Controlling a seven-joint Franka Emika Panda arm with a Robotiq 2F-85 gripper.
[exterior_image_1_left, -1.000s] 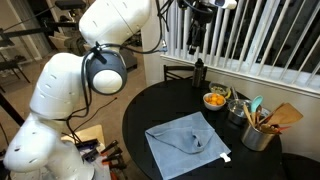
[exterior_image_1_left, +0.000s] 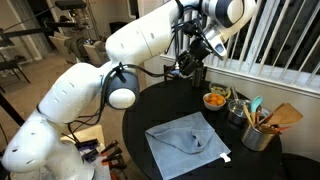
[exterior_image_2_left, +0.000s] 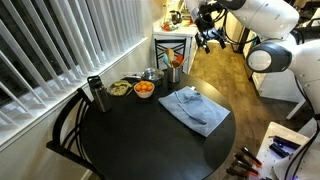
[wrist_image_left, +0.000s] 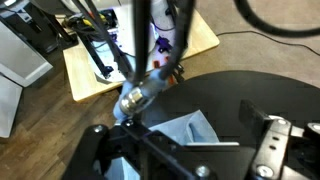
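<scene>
A light blue cloth (exterior_image_1_left: 180, 155) lies spread on the black round table (exterior_image_1_left: 140, 120), with a rumpled or folded grey-blue part near its middle. In exterior view 2 the cloth (exterior_image_2_left: 208, 118) is near the table's right side. High above the table, toward its far side in exterior view 1, hangs my gripper (exterior_image_1_left: 185, 70). Its fingers stand apart in the wrist view, at the bottom of the picture, and nothing shows held between them. Part of the cloth (wrist_image_left: 196, 128) appears beyond them.
An orange-filled bowl (exterior_image_1_left: 214, 101), a metal pot (exterior_image_1_left: 237, 112) and a utensil pot (exterior_image_1_left: 258, 136) line one side of the table. A dark bottle (exterior_image_2_left: 97, 95) stands near the blinds. Bare tabletop surrounds the cloth. A wooden side table (wrist_image_left: 200, 38) stands apart.
In exterior view 1 my arm has come down from near the top of the picture, and the gripper hangs lower. The cloth and the containers have stayed put.
</scene>
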